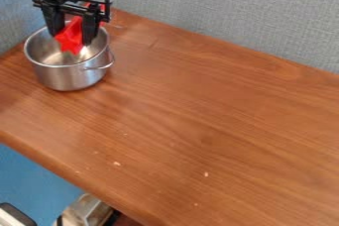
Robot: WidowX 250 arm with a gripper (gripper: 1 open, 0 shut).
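A steel pot (69, 74) with side handles stands at the table's far left corner. My black gripper (71, 24) is over it, its fingers reaching down to the rim around a red object (71, 38) that sits in or just above the pot. Whether the fingers grip the red object or only surround it, I cannot tell.
The wooden table (212, 131) is bare to the right and front of the pot, apart from small pale specks. Grey padded walls rise behind it. A metal fixture (82, 213) shows below the table's front left edge.
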